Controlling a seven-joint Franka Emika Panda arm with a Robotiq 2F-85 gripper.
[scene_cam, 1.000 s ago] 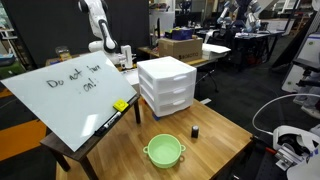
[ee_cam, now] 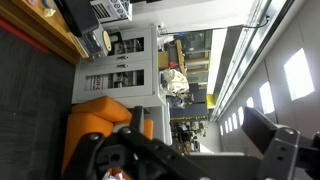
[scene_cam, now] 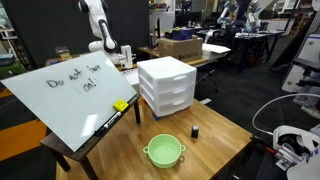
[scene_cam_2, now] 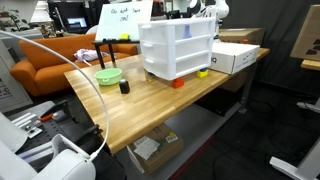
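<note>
A green bowl with two small handles rests on the wooden table, and it also shows in the other exterior view as a pale green bowl. To its right stands a small black object, upright and alone; the second exterior view has this black object near the table's side edge. In the wrist view my gripper has its dark fingers spread wide apart, with nothing between them. It points out over the room, away from the bowl and the black object.
A white drawer unit stands at the back of the table. A tilted whiteboard with handwriting carries a yellow item near its edge. A red block and a yellow block lie by the drawers. The table's front is mostly bare.
</note>
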